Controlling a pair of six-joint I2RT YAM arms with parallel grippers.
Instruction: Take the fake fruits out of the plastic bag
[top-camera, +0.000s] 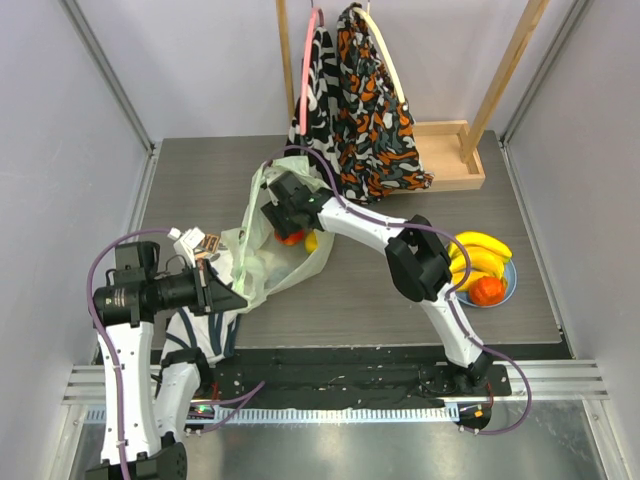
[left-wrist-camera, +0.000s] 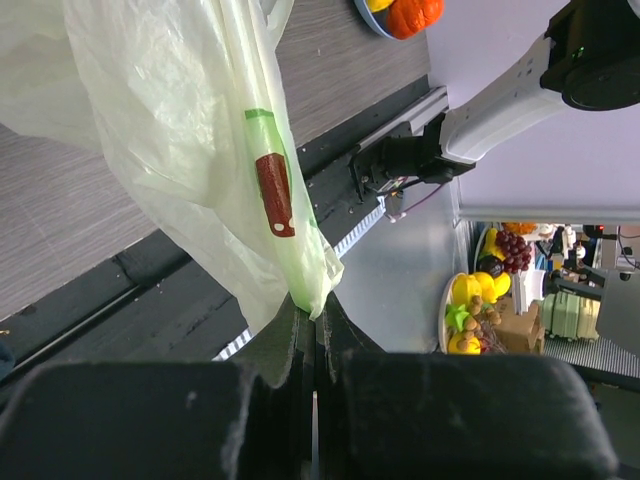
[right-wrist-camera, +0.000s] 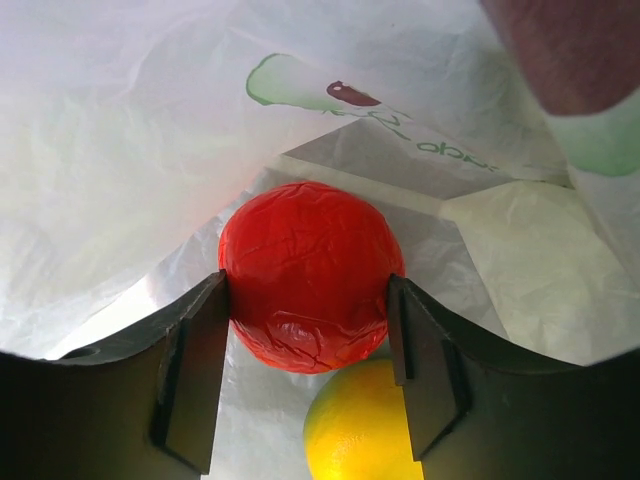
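The pale plastic bag (top-camera: 255, 260) lies open in the middle. My left gripper is shut on its gathered edge, at the bag's lower left in the top view. My right gripper reaches inside, shut on a red fruit (right-wrist-camera: 305, 245). A yellow fruit (right-wrist-camera: 360, 430) lies just below the red one inside the bag, partly hidden by the gripper in the right wrist view.
A blue bowl (top-camera: 504, 291) of bananas and an orange fruit stands on the right. Patterned bags (top-camera: 370, 120) hang at the back by a wooden stand (top-camera: 450, 175). Striped cloth (top-camera: 205, 335) lies under my left arm. The front middle of the table is clear.
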